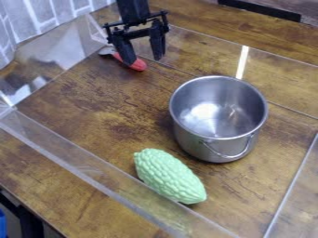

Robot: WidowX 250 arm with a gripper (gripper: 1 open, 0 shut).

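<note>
My black gripper [137,37] hangs at the top of the view, above a small red object [133,61] with a pale, silvery end. Its two fingers are spread apart, and whether the red object is between them or below them is hard to tell. A steel pot [218,119] with a wire handle stands right of centre. A pale green, bumpy toy vegetable [169,177] lies at the lower middle.
The wooden floor [81,121] of the work area is clear at the left and centre. Clear plastic walls [112,177] border it on the sides.
</note>
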